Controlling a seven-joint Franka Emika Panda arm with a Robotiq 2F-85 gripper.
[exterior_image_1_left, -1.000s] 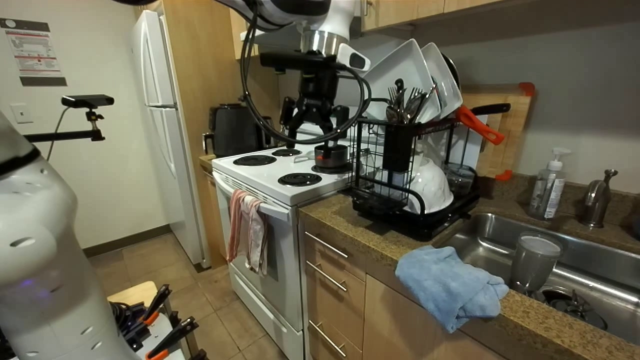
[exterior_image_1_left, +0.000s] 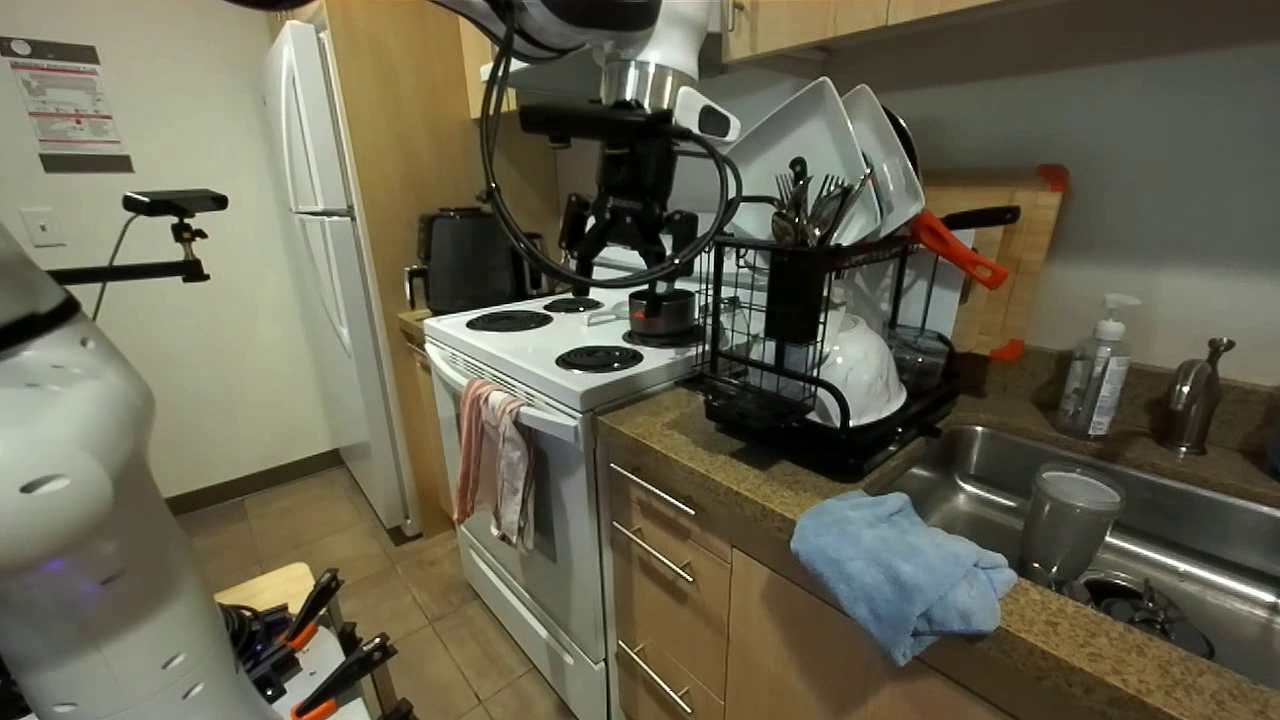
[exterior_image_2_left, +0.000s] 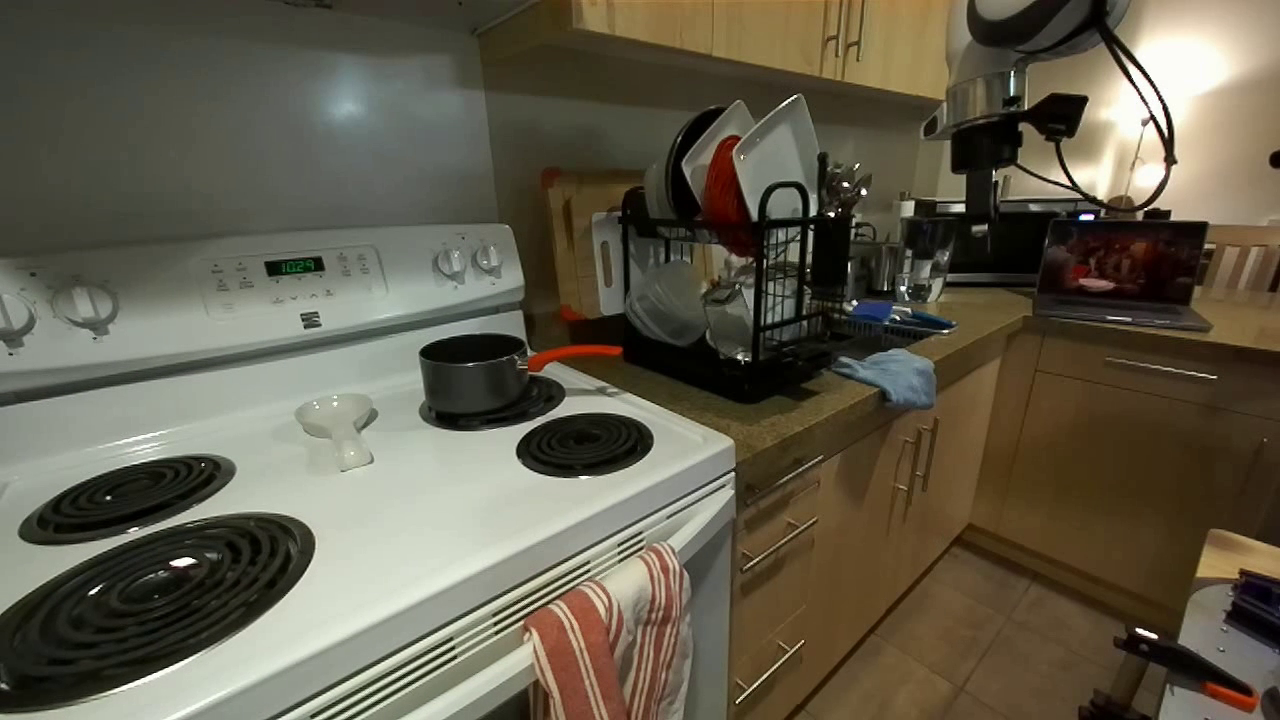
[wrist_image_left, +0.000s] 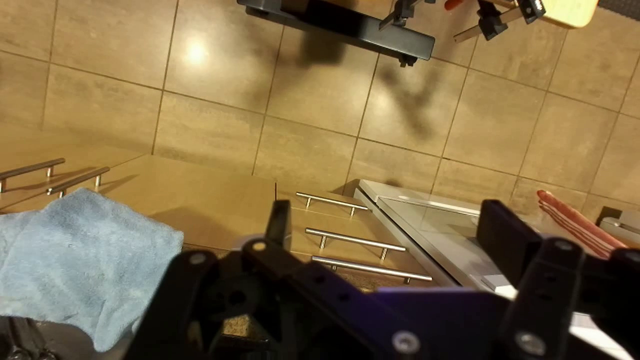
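Observation:
My gripper (exterior_image_1_left: 619, 292) hangs in the air, fingers downward, open with nothing between them. In the wrist view its two fingers (wrist_image_left: 278, 223) stand wide apart, with drawer handles and floor visible beyond. A dark pot (exterior_image_2_left: 475, 374) with a red handle sits on the back right burner of the white stove (exterior_image_2_left: 396, 516). A white spoon rest (exterior_image_2_left: 336, 416) lies between the burners. The blue cloth (exterior_image_1_left: 900, 570) drapes over the counter's front edge, by the sink. A red-striped towel (exterior_image_1_left: 492, 462) hangs from the oven handle.
The black dish rack (exterior_image_1_left: 840, 450), loaded with plates, bowls and cutlery, stands between stove and sink. A clear cup (exterior_image_1_left: 1071, 522) is in the sink (exterior_image_1_left: 960, 462). Beside the sink stands a soap bottle (exterior_image_1_left: 1094, 372). Three burners are bare.

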